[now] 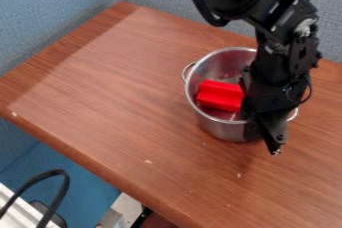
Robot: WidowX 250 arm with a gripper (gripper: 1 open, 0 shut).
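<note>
A steel pot (205, 76) sits on the wooden table at the right, with a red block (219, 96) lying inside it. The black gripper (277, 138) is down at the pot's right side, at its rim, and covers that part of the pot. Whether its fingers are open or shut on the pot cannot be seen.
The wooden table (107, 107) is bare on the left and in front. A blue padded wall and a grey back wall border it. A black cable (47, 177) and a white object lie off the table at the lower left.
</note>
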